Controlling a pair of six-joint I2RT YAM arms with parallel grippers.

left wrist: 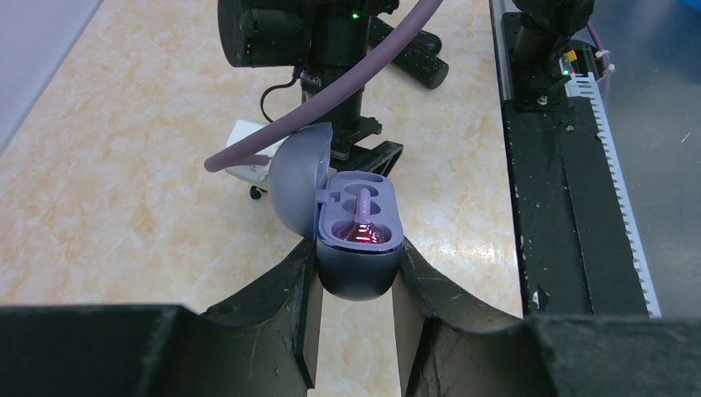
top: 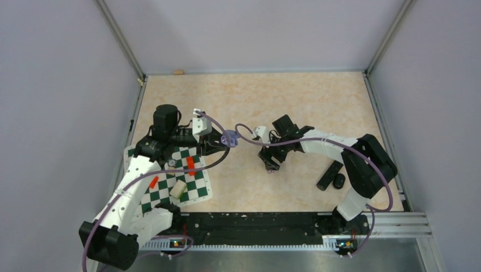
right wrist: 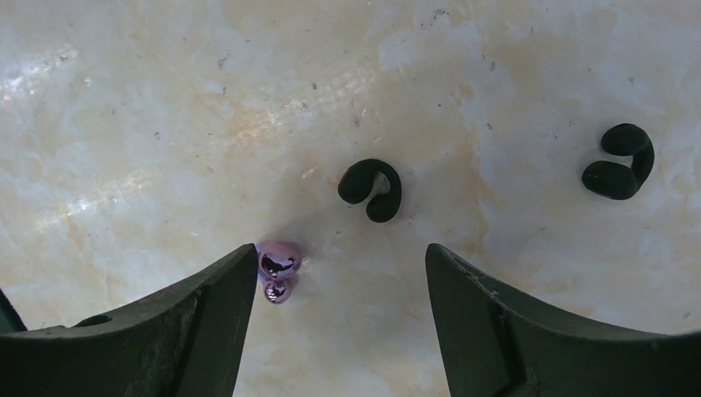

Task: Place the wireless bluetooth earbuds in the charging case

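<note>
My left gripper is shut on the open charging case (left wrist: 357, 277), a purple-blue case whose lid (left wrist: 293, 186) is raised to one side. In one of its cavities stands a purple earbud (left wrist: 363, 225); the other cavities look empty. From above, the case (top: 230, 139) is held up left of the right arm. My right gripper is open, low over the table, nothing held. A second purple earbud (right wrist: 279, 263) lies on the tabletop beside its left fingertip, just inside the gap.
Two black curved pieces lie on the table: a nearer one (right wrist: 357, 184) beyond the right fingertips and a farther one (right wrist: 612, 179) to the right. A checkered board (top: 198, 187) with small items sits under the left arm. Dark objects (top: 329, 177) rest at right.
</note>
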